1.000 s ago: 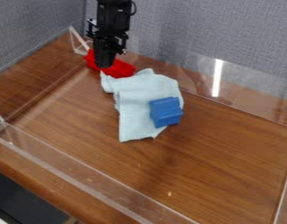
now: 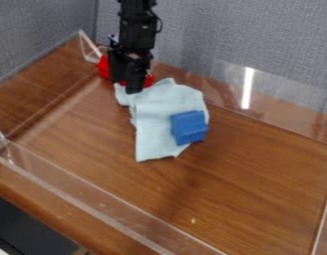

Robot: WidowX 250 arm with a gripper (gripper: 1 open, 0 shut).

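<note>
The black gripper (image 2: 132, 78) points down at the upper left of the camera view, over the far left end of a pale crumpled cloth (image 2: 160, 122). A red object (image 2: 107, 68) lies behind the gripper, partly hidden by it. A blue block (image 2: 189, 127) rests on the right part of the cloth. Whether the fingers are open or hold any cloth is hard to make out.
Clear plastic walls edge the wooden surface (image 2: 233, 189), at the back, left and front. The front right and lower left of the surface are bare. A grey wall stands behind.
The gripper has moved down and slightly to the right, from over the red object to the cloth's upper left end. The cloth and blue block look unmoved.
</note>
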